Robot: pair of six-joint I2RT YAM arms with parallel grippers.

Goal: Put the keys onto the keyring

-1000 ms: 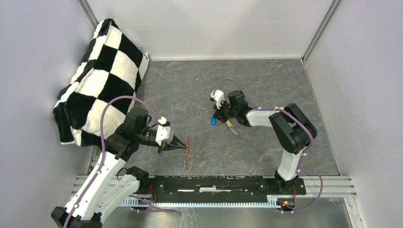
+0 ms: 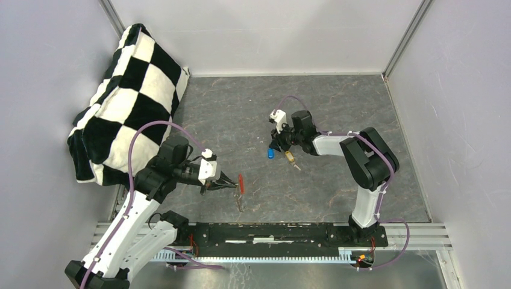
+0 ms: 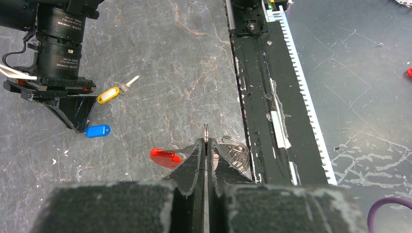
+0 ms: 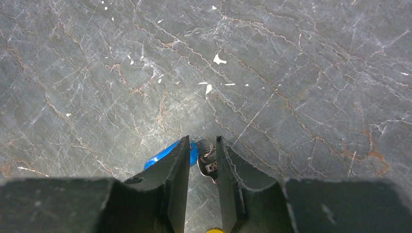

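In the left wrist view my left gripper is shut on a metal ring; a red tag (image 3: 164,158) and wire loops (image 3: 238,154) hang on either side below the fingers. My right gripper (image 2: 278,146) is low over the floor, by the blue-tagged key. Its fingers stand a little apart in the right wrist view. Between and beyond them show a thin ring (image 4: 204,141) and a silver key head (image 4: 209,166), with the blue tag (image 4: 163,154) partly behind one finger. A yellow-tagged key (image 3: 109,94) lies close by; whether the right fingers touch anything is unclear.
A checkered cushion (image 2: 129,102) leans at the left wall. A black rail (image 2: 265,233) runs along the front edge. Grey marble floor (image 2: 337,192) between the arms is mostly bare, with small white flecks.
The right gripper shifted slightly toward the back, staying near the blue tag. The red tag and wire loops under the left gripper swung a little to the right; the left arm held still.
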